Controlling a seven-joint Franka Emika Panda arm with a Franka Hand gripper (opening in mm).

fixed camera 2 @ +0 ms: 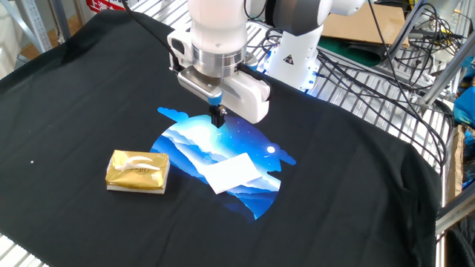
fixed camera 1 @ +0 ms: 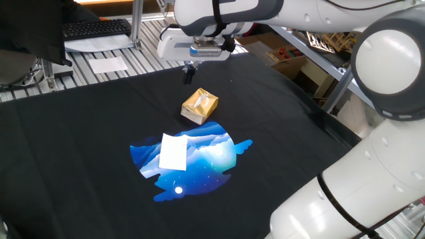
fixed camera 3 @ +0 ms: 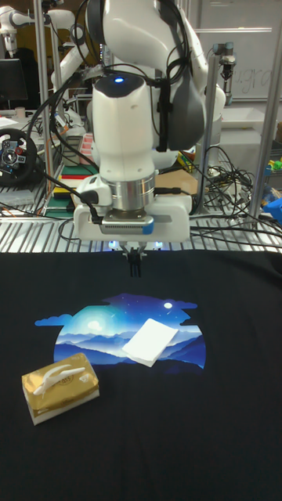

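A gold tissue pack (fixed camera 2: pixel 138 172) with a white tissue end showing on top rests on the black cloth. Beside it lies a flat blue mountain-scene mat (fixed camera 1: pixel 214 156), and a white sheet (fixed camera 3: pixel 151 341), perhaps a tissue, is spread across part of that mat. My gripper (fixed camera 3: pixel 135 265) hangs above the cloth, apart from the pack and the sheet. Its dark fingers (fixed camera 1: pixel 186 76) are close together and look shut, with nothing visible between them. In the second exterior view the gripper (fixed camera 2: pixel 217 116) appears over the mat's edge.
Black cloth (fixed camera 2: pixel 334 200) covers the table, with wide bare areas around the mat and pack. A slatted metal surface (fixed camera 1: pixel 149 60) borders it, holding a keyboard (fixed camera 1: pixel 97 29) and a paper (fixed camera 1: pixel 108 65). Cables (fixed camera 2: pixel 386 104) and frame posts crowd the robot's side.
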